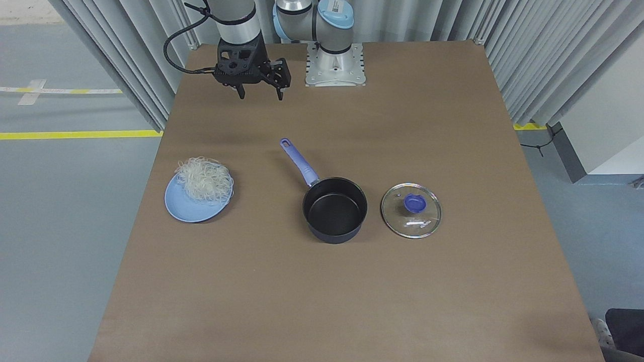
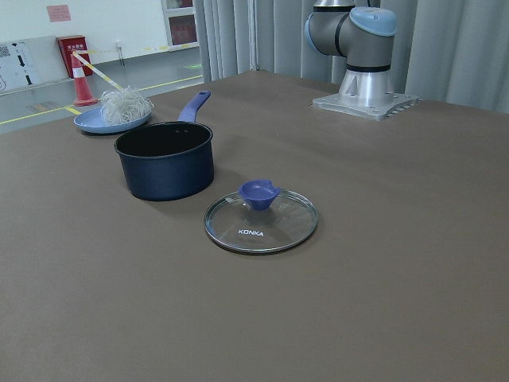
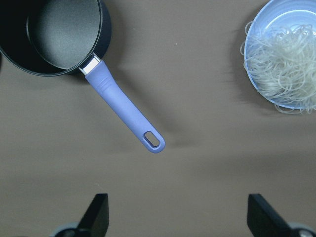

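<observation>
My gripper (image 1: 260, 95) hangs above the back left of the table, its two fingers apart with nothing between them; the wrist view shows them at the lower corners. A dark saucepan (image 1: 334, 211) with a lavender handle (image 3: 118, 103) sits mid-table, handle toward the back. Left of it, in the front view, pale noodles (image 1: 205, 180) lie heaped on a blue plate (image 1: 185, 210), strands spilling over its rim in the wrist view. Right of the pan lies a glass lid (image 2: 266, 231) with a blue knob (image 1: 415, 202).
The brown table (image 1: 338, 301) is clear in front and along the right. The robot's base (image 1: 335, 72) stands at the back middle edge, with grey curtains behind it. The table's left edge is near the plate.
</observation>
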